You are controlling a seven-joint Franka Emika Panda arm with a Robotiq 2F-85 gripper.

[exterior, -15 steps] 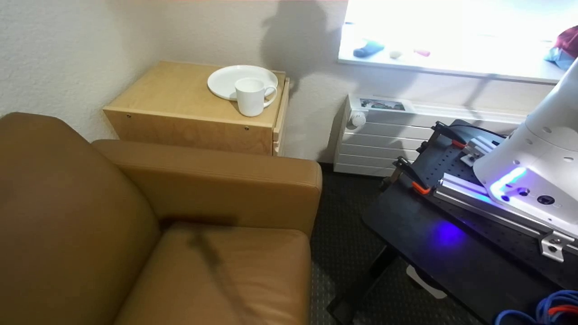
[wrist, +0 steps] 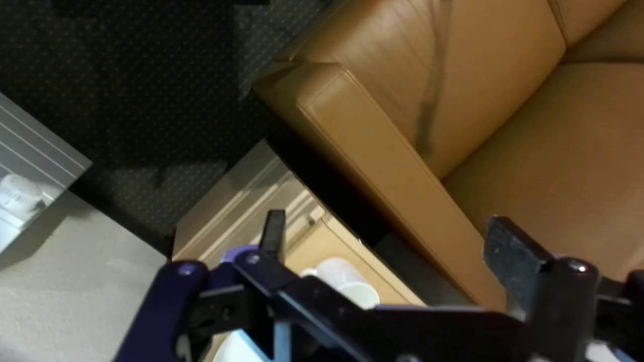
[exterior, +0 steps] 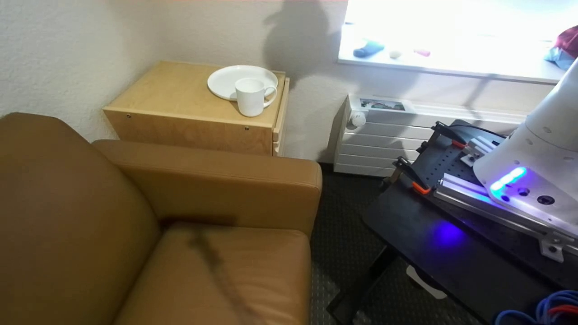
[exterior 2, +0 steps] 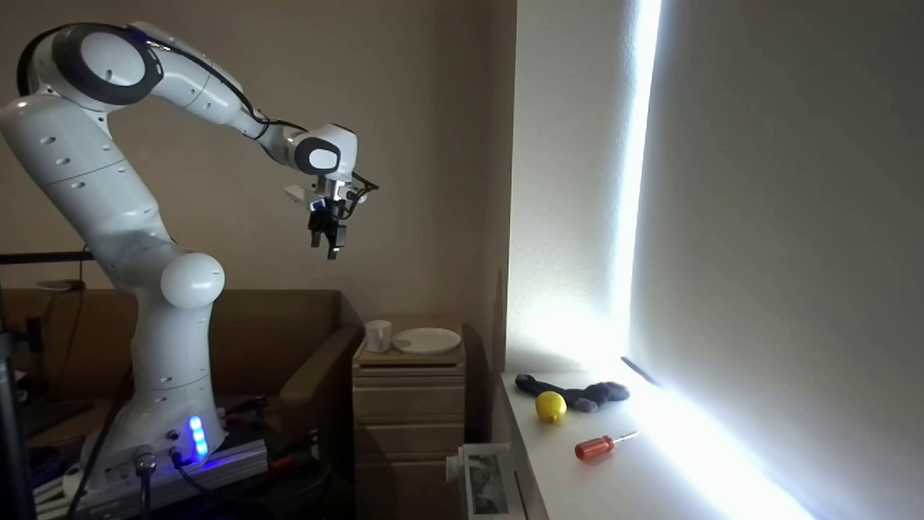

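Observation:
A white mug [exterior: 250, 97] stands upright on the wooden cabinet [exterior: 162, 89], in front of a white plate [exterior: 227, 81] that it partly hides in exterior view 1. From exterior view 2, the mug [exterior 2: 378, 336] shows left of the plate [exterior 2: 426, 341]. High above the cabinet, pointing down, my gripper [exterior 2: 325, 246] is open and clear of everything. In the wrist view its fingers [wrist: 516, 256] are wide apart, with nothing held. The mug [wrist: 347, 281] appears there beyond the gripper, partly covered by it.
A brown leather sofa [exterior: 233, 189] stands against the cabinet's side. On the white windowsill [exterior 2: 554, 477] lie a dark cloth-like item [exterior 2: 589, 394], a yellow lemon [exterior 2: 550, 406] and a red screwdriver [exterior 2: 594, 448]. A radiator [exterior: 379, 141] sits below the sill. The cabinet top's left part is bare.
The arm's shadow on the wall has shifted slightly to the right in exterior view 1. Mug and plate have not moved.

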